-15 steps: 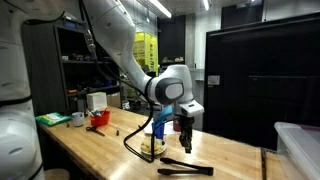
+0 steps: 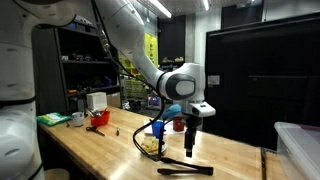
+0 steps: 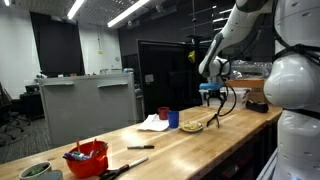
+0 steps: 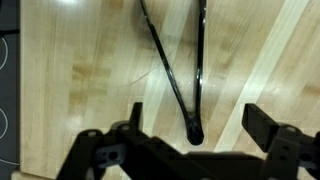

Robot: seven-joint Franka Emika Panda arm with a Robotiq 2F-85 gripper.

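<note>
Black tongs (image 4: pixel 197 128) lie flat on the wooden table, their two long arms spread in a narrow V and joined at the end nearest the gripper in the wrist view. My gripper stands open above them, one finger well to each side of the joined end, touching neither side. From the first exterior view, the gripper (image 2: pixel 190 152) hangs over the table beside the tongs (image 2: pixel 188 168), with nothing held. The second exterior view shows the tongs (image 3: pixel 213 121) below the arm at the far right part of the table.
A plate with yellowish pieces (image 3: pixel 192 126) and a blue cup (image 3: pixel 173 118) stand near the tongs. A white cloth (image 3: pixel 153 123) lies behind. Farther off sit a red basket (image 3: pixel 88 160) and dark-handled tools (image 3: pixel 125 168). Mid-table is largely clear.
In the first exterior view, the arm and gripper have shifted a little to the right. The tongs and the other objects lie where they were.
</note>
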